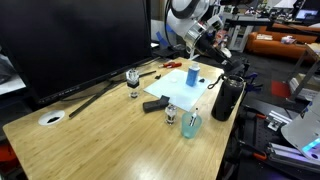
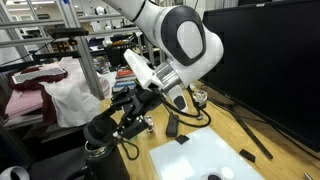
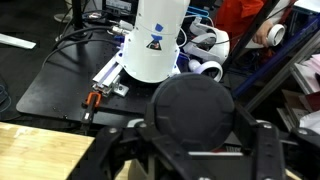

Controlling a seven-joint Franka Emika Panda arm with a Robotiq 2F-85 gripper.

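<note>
A black round lid-like piece (image 3: 193, 112) sits between the fingers of my gripper in the wrist view, so the gripper is shut on it. In exterior view 1 the gripper (image 1: 236, 72) is just above a tall black canister (image 1: 229, 99) at the table's right edge. Exterior view 2 shows the same canister (image 2: 104, 162) at the lower left, below the dark round piece (image 2: 101, 129). Whether the piece and the canister's rim touch is hard to tell.
A teal cup (image 1: 191, 125) holding a utensil, a small figure-like bottle (image 1: 171, 115) and a black block (image 1: 156, 104) stand left of the canister. A blue bottle (image 1: 193, 76) is on white paper (image 1: 181, 94). The table's left front is clear.
</note>
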